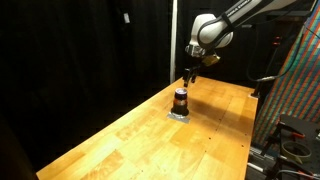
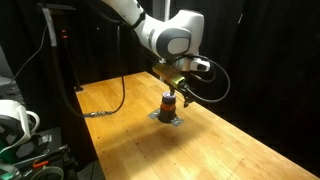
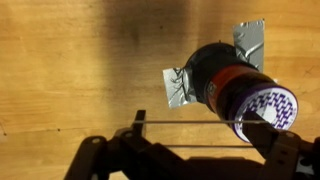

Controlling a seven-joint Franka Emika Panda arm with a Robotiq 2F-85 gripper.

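A dark jar-like cylinder with an orange-brown band stands upright on the wooden table. Its black base has silver tape on two sides, sticking onto the wood. From above, its round top is white and purple with a pattern. My gripper is above the table, close to the cylinder's top. In exterior view 2 the gripper partly overlaps the cylinder. In the wrist view the gripper is open, its fingers wide apart, and the cylinder lies toward the right finger. Nothing is held.
The wooden table is otherwise largely bare, with wide free room around the cylinder. Black curtains hang behind it. A loose cable loops from the arm near the gripper.
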